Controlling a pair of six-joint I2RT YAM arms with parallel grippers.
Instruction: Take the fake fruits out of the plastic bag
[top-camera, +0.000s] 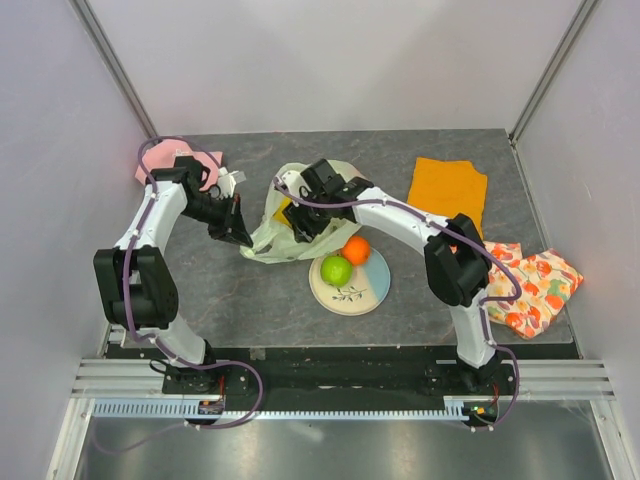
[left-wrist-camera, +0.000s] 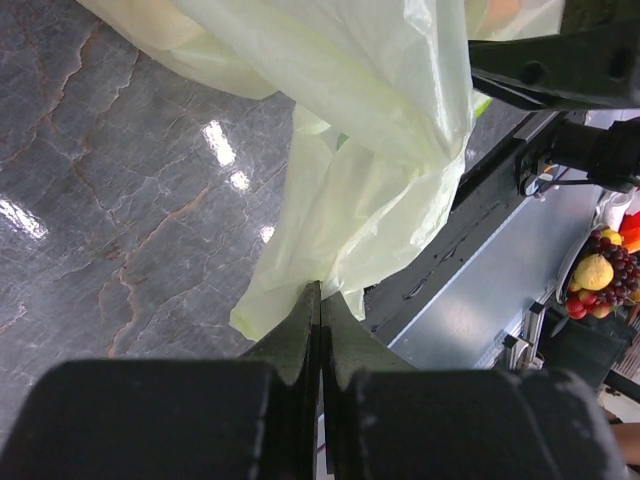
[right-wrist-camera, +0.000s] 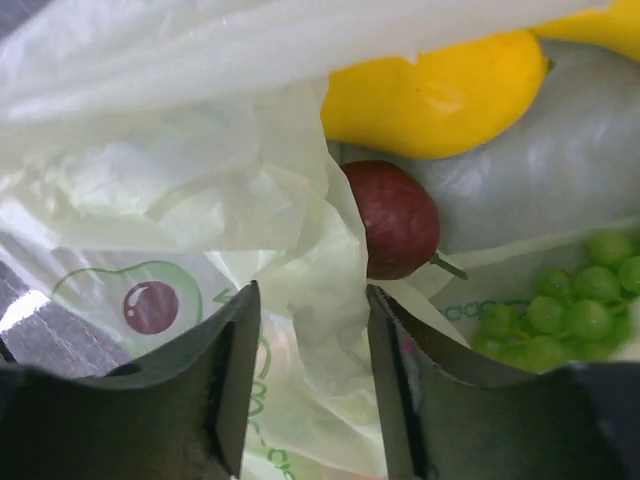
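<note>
The pale plastic bag (top-camera: 285, 250) lies in the middle back of the table. My left gripper is shut at the bag's left end, its tips on the thin plastic. My right gripper hovers over the bag, part open, with crumpled plastic below and between its fingertips. In the right wrist view a yellow fruit (right-wrist-camera: 430, 95), a dark red fruit (right-wrist-camera: 390, 215) and green grapes (right-wrist-camera: 570, 310) show inside the bag. A green apple (top-camera: 336, 271) and an orange (top-camera: 356, 250) sit on the plate (top-camera: 335, 302).
An orange cloth (top-camera: 447, 190) and a floral cloth (top-camera: 530, 290) lie on the right, a pink cloth (top-camera: 158, 155) at the back left. The front left of the table is clear.
</note>
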